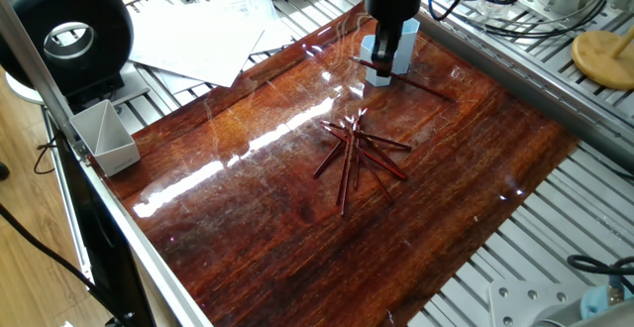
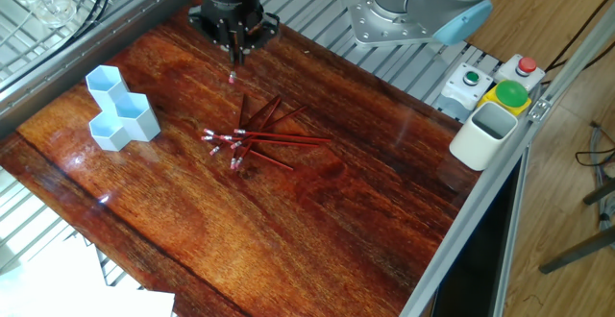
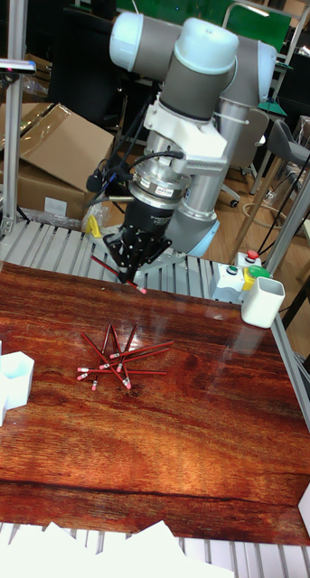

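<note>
My gripper [image 1: 383, 66] is raised above the table, shut on a thin dark red pencil [image 1: 426, 87] that sticks out to both sides. In exterior view 2 only the pencil's pale eraser end [image 2: 232, 78] shows below the fingers. Exterior view 3 has the held pencil [image 3: 106, 264] tilted across the fingertips. Below lies a loose, crossing pile of several red pencils [image 2: 255, 136], their eraser ends bunched together. A pale blue holder with three hexagonal cups [image 2: 110, 130] stands apart from the pile; in exterior view 1 the gripper partly covers this holder [image 1: 407, 38].
A white square cup [image 2: 471, 147] stands at the table's edge beside the emergency-stop buttons [image 2: 512, 93]. A white box [image 1: 105, 137] sits at another edge. Metal rails [image 1: 495, 66] border the wooden board. Much of the board around the pile is bare.
</note>
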